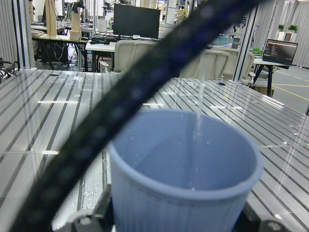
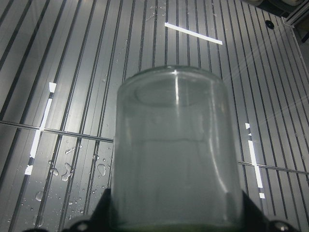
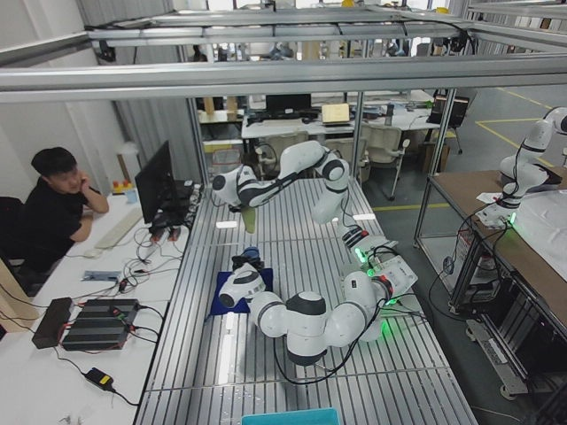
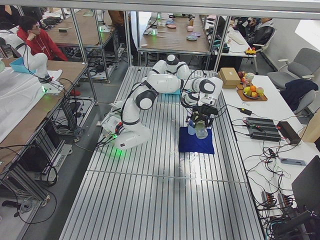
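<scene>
A light blue cup [image 1: 183, 193] fills the bottom middle of the left wrist view, held upright in my left gripper [image 3: 251, 262], which is shut on it above the dark blue cloth [image 4: 196, 146]. A thin stream appears to fall into the cup. My right gripper is shut on a clear container [image 2: 176, 145] with greenish content at its bottom edge in that view. In the camera left view this container [image 3: 250, 220] hangs tilted behind and above the cup. A dark cable crosses the left wrist view.
A teal bin [image 3: 290, 419] sits at the near end of the slatted table [image 3: 195, 372]. Water drops lie on the slats. A white desk with electronics and a seated person borders the table on the left in the camera left view.
</scene>
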